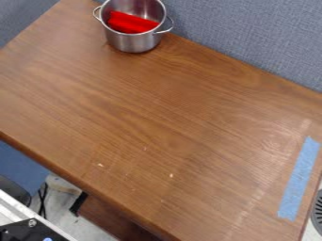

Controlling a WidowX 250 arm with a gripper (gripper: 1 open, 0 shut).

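Note:
A steel pot (134,40) with two wire handles sits at the back left of the wooden table (161,132), against the grey fabric backdrop. A red cylindrical object (132,21) lies inside it. No gripper can be made out in the camera view.
A strip of blue tape (297,179) runs along the right side of the table. White and black equipment (19,226) shows at the lower left, beyond the table edge. The middle and front of the tabletop are clear.

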